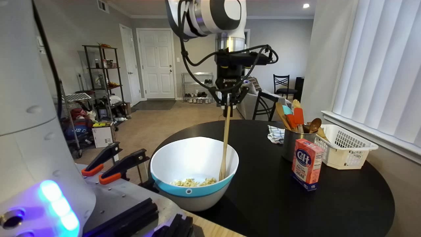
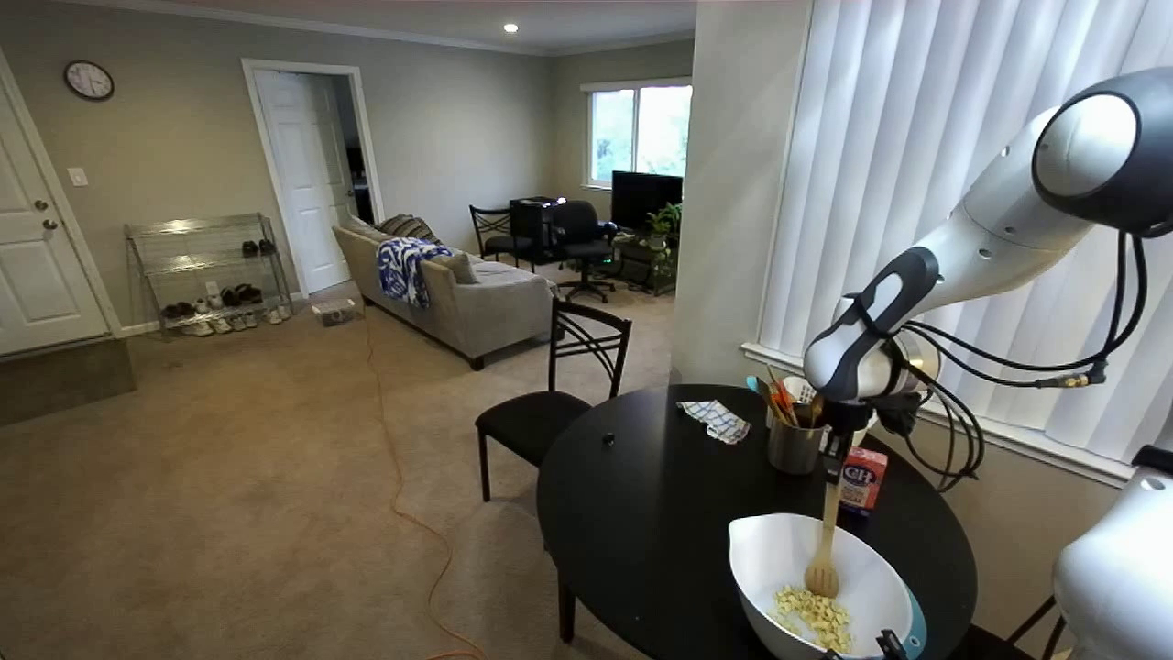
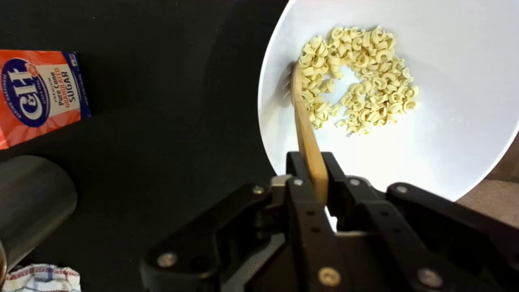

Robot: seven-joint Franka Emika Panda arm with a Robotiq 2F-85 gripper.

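My gripper is shut on the handle of a wooden slotted spatula [image 3: 302, 117]. In exterior view 1 the spatula [image 1: 225, 146] hangs nearly upright from the gripper [image 1: 228, 108], its head down inside the white bowl [image 1: 181, 156] near the right wall. Pale curly pasta [image 3: 374, 92] lies on the bowl's floor in a rough ring with a bare patch in the middle. The spatula's head is at the edge of that pasta in the wrist view, beside the bowl's wall. From exterior view 2 the slotted head [image 2: 821, 574] shows just behind the pasta [image 2: 811, 616].
To the bowl's right on the black table [image 1: 260, 189] stand a sugar box [image 1: 307, 164], a metal utensil holder [image 1: 290, 146] and a white basket [image 1: 347, 156]. A checked cloth [image 1: 276, 134] lies farther back. Bare tabletop separates the bowl from the box.
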